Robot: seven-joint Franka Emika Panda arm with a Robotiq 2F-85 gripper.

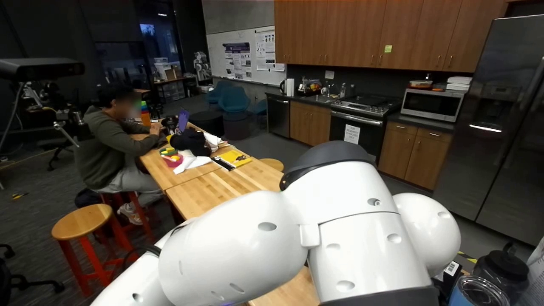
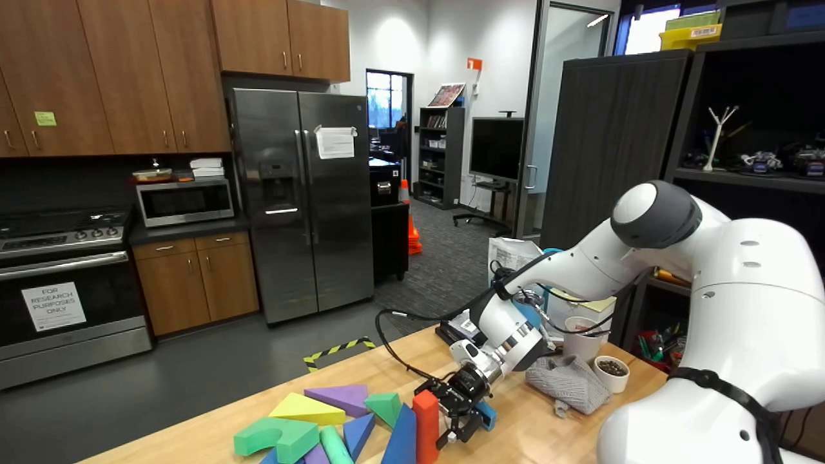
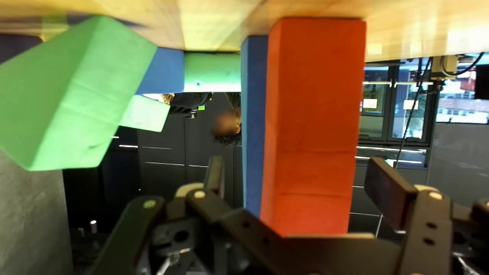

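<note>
In the wrist view, which looks upside down, a tall red block [image 3: 316, 119] stands upright on the table. My gripper is open, its fingers [image 3: 387, 192] on either side of the red block with a gap showing at each side. A blue block [image 3: 253, 123] lies right against the red one, also between the fingers. Exterior view 2 has the gripper [image 2: 452, 417] low over the table, beside the red block [image 2: 426, 429] and the blue triangle [image 2: 401, 439]. In exterior view 1 the arm hides the gripper.
Green [image 2: 295, 439], yellow [image 2: 307, 408] and purple [image 2: 340, 397] blocks crowd the table beside the red one. Behind the gripper lie a grey cloth [image 2: 568, 381] and a small cup [image 2: 611, 374]. A person [image 1: 114, 137] sits at the table's far end.
</note>
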